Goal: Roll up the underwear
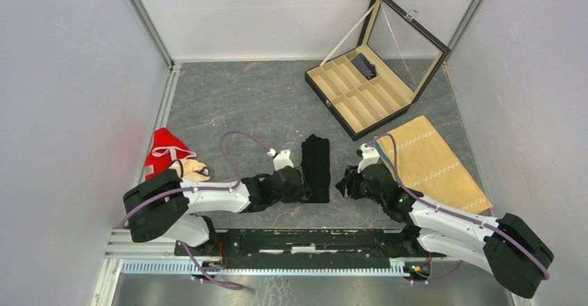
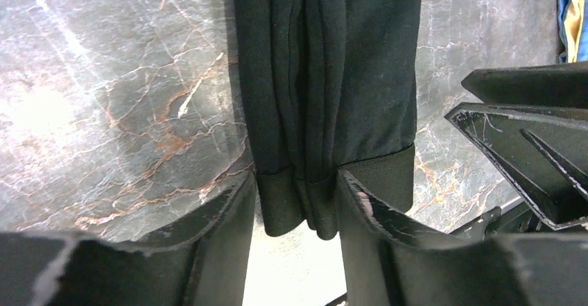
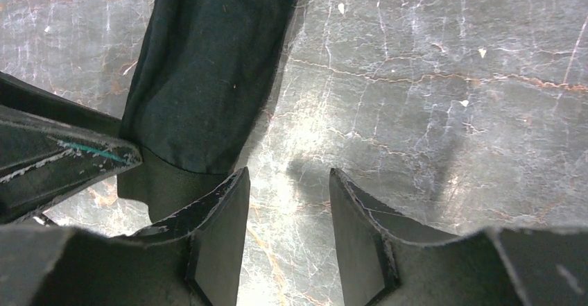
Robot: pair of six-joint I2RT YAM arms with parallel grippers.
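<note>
Black underwear (image 1: 316, 167) lies folded lengthwise as a flat strip on the grey table; in the left wrist view (image 2: 374, 70) its left edge shows lengthwise folds. My left gripper is over its near end, fingertips part open and at the cloth band; whether they pinch it is unclear. My right gripper stands open just right of the cloth, bare table between its fingers. In the right wrist view the other gripper's dark housing is beside the cloth's near end.
An open compartment box (image 1: 353, 98) with one striped roll stands at back right. A yellow cloth (image 1: 433, 167) lies at the right, red and beige garments (image 1: 163, 146) at the left. The back left of the table is clear.
</note>
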